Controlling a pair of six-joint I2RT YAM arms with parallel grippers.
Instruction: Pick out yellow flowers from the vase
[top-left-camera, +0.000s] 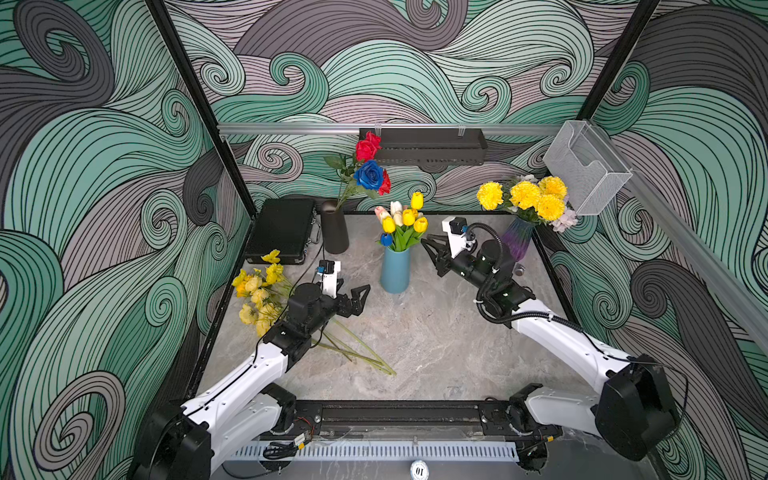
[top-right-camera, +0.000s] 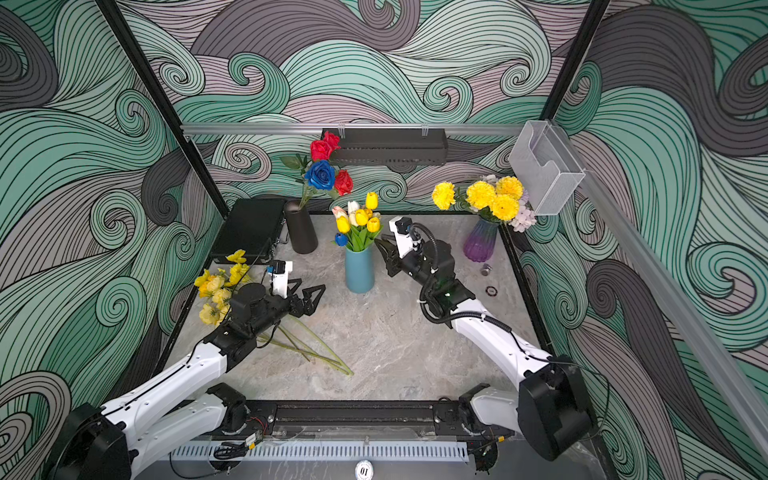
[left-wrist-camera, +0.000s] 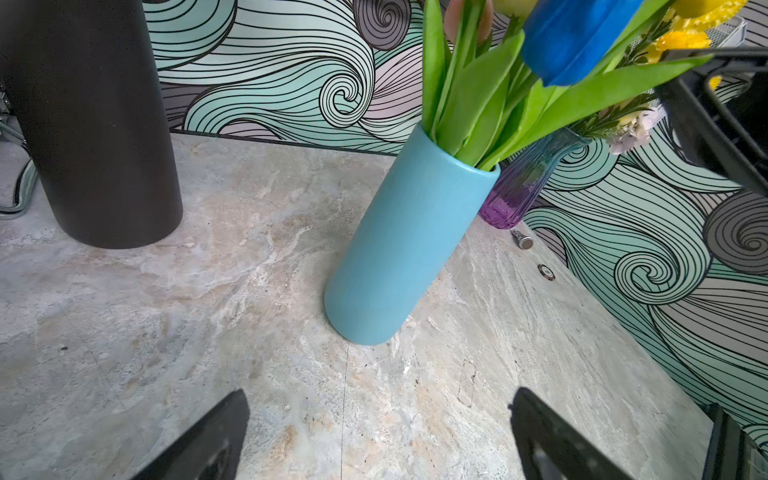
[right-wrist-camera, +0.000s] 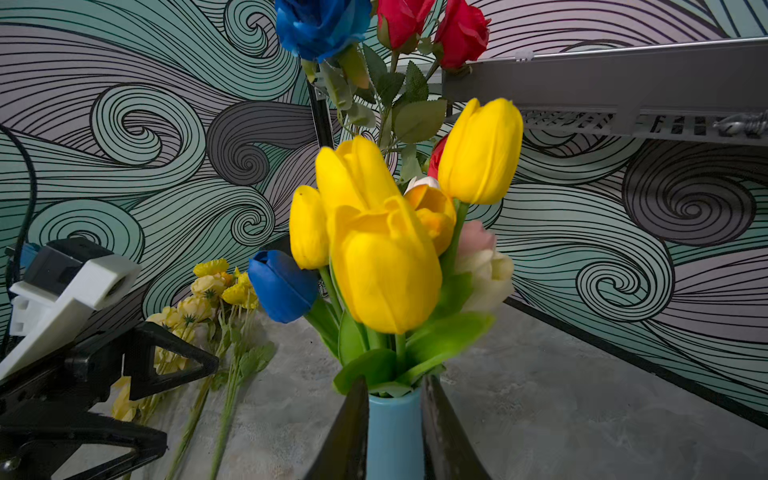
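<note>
A light-blue vase (top-left-camera: 395, 272) stands mid-table holding yellow tulips (right-wrist-camera: 385, 273), pale ones and a blue tulip (right-wrist-camera: 282, 285). My right gripper (top-left-camera: 428, 249) is right beside the bouquet, its fingers part open in front of the yellow tulips in the right wrist view, nothing seen held. My left gripper (top-left-camera: 359, 299) stands open and empty, left of and below the vase; the left wrist view shows the vase beyond it. Loose yellow flowers (top-left-camera: 258, 289) lie on the table behind the left arm.
A dark vase (top-left-camera: 335, 232) with red and blue roses stands at back left beside a black case (top-left-camera: 280, 228). A purple vase (top-right-camera: 480, 244) of yellow and pale flowers is at back right, near small metal items. The front middle of the table (top-left-camera: 440, 360) has flower stems lying on it.
</note>
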